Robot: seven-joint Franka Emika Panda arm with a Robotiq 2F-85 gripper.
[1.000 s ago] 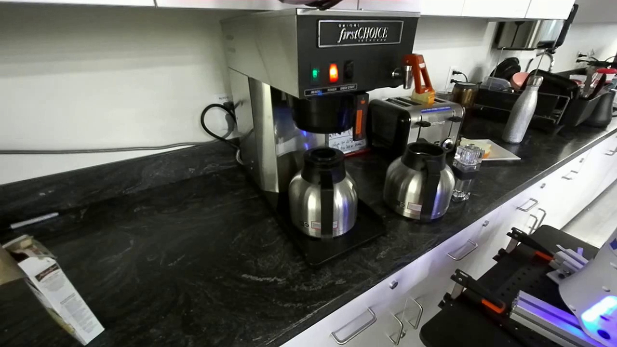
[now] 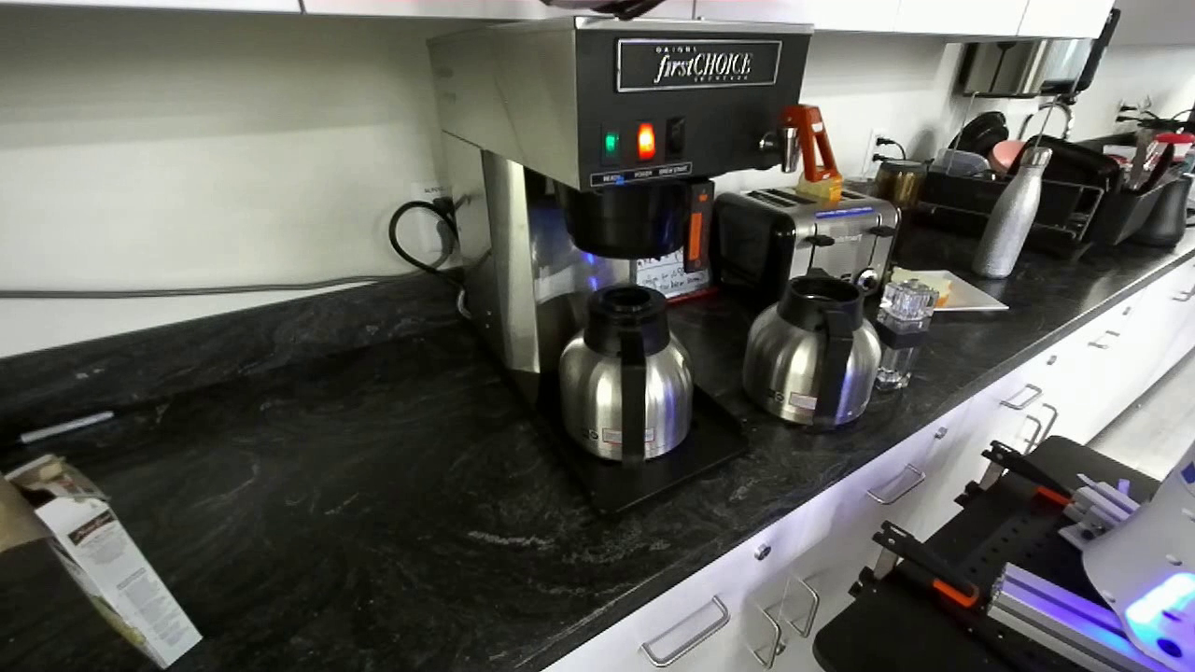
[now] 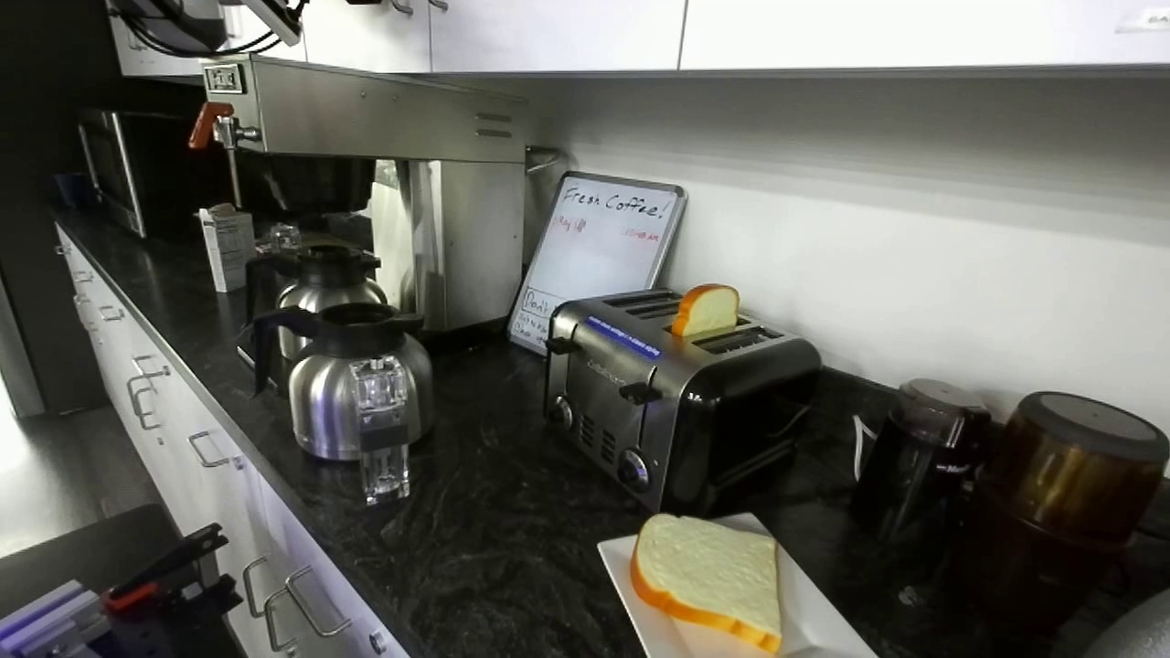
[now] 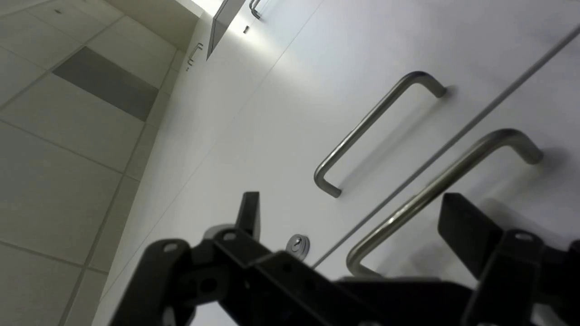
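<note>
In the wrist view my gripper is open, its two black fingers (image 4: 248,214) wide apart. A metal bar handle (image 4: 435,190) on a white cabinet door (image 4: 261,146) crosses the space between them, nearer the right finger. Whether either finger touches it, I cannot tell. A second bar handle (image 4: 375,122) is on the neighbouring door, past the seam, with a round lock (image 4: 297,246) below it. Exterior view 2 shows part of the dark arm at the upper left, by the upper cabinets (image 3: 548,33); the fingers are hard to make out there.
Below the upper cabinets stands a coffee maker (image 2: 510,101) with a steel carafe (image 2: 599,386) on its base. A second carafe (image 2: 773,353), a toaster (image 3: 746,406) holding bread, and a plate (image 3: 620,559) with a bread slice share the counter. The counter's left part is mostly clear.
</note>
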